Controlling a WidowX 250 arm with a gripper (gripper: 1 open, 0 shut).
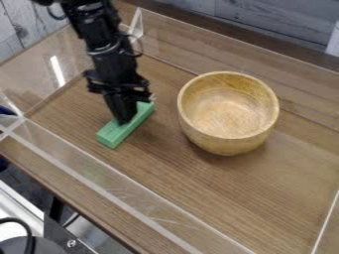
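Note:
The black gripper (pixel 125 105) hangs from above at left of centre, its tips low over a green rectangular block (pixel 117 131) lying tilted on the wooden table (pixel 185 203). The tips overlap the block's upper end; whether they touch it is unclear, and the image is too blurred to show how the fingers stand.
A large tan bowl (pixel 227 105) sits to the right of the block, close to it. A clear plastic edge runs along the left side, with dark cables at the lower left. The table's front and right are clear.

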